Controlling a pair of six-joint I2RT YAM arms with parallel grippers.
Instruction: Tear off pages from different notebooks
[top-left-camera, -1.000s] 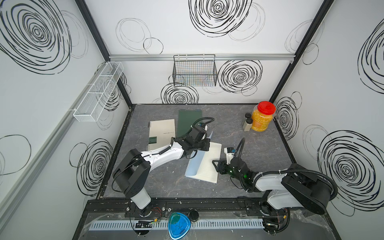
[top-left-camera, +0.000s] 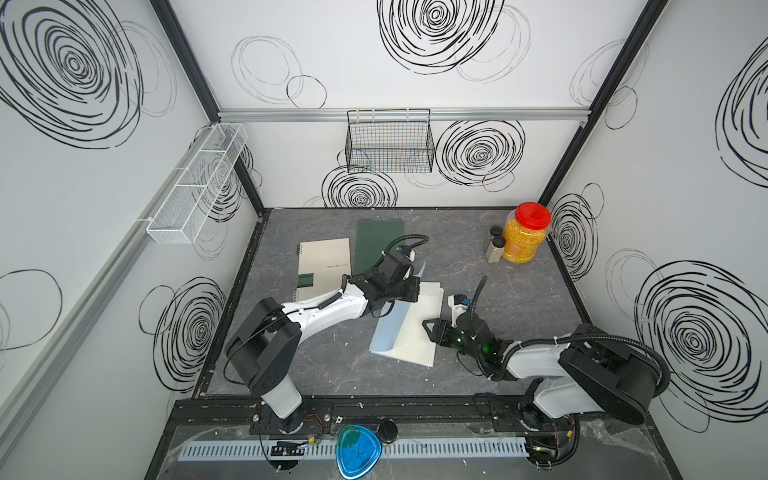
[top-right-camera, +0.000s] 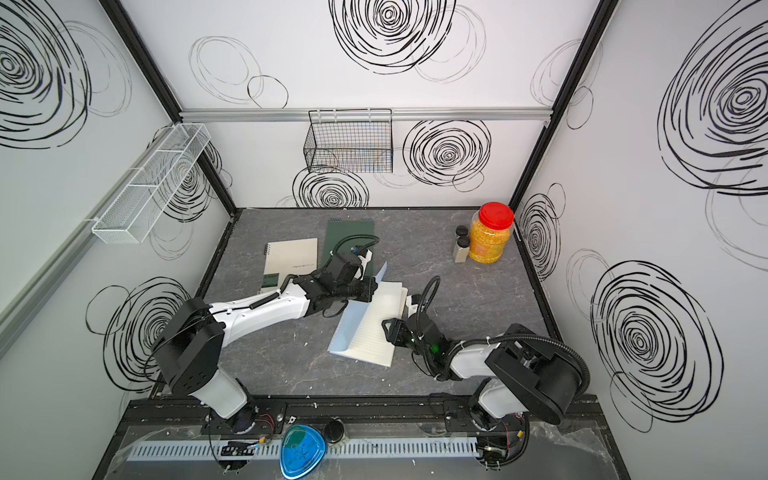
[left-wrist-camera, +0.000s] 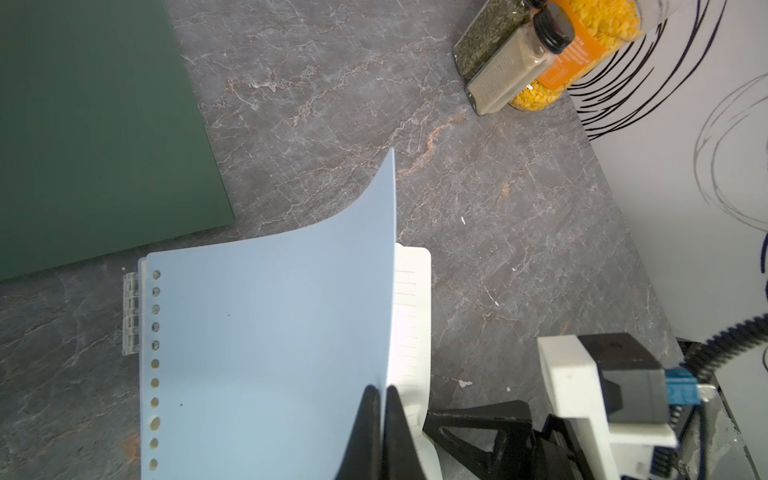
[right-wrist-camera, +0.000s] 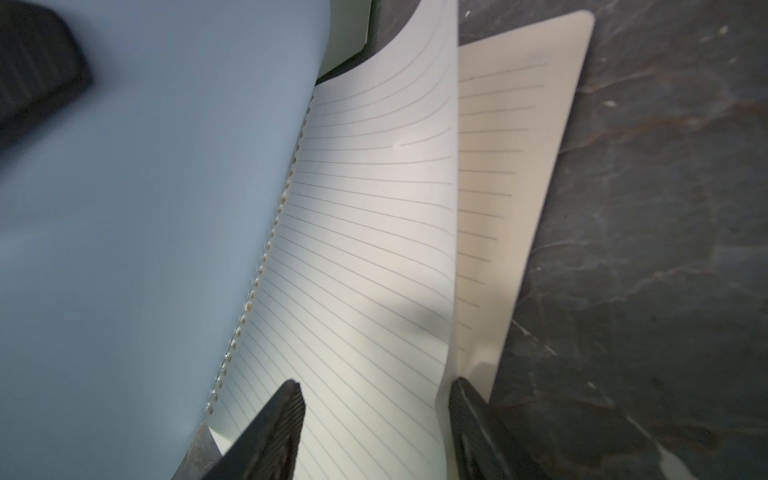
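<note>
A lined notebook (top-left-camera: 414, 340) lies open on the table, its light blue cover (left-wrist-camera: 264, 336) lifted from the ring side. My left gripper is shut on the cover's free edge and holds it up. Beneath it, a white lined page (right-wrist-camera: 360, 240) curls up along its outer edge, apart from the cream sheet (right-wrist-camera: 504, 160) below. Over that edge my right gripper stands part open. One of its fingers (right-wrist-camera: 280, 424) is above the page; the other finger (right-wrist-camera: 472, 432) is at the curled edge. The page is not pinched there.
A cream spiral notebook (top-left-camera: 324, 260) and a dark green notebook (top-left-camera: 376, 236) lie behind the left arm. Two spice jars (top-left-camera: 495, 249) and a red-lidded tub (top-left-camera: 524, 232) stand at the back right. Bare table lies between the jars and the right arm.
My right gripper moved slightly left over the page's edge. The top page's outer edge now sits shifted and curled. The left arm and blue cover have stayed still.
</note>
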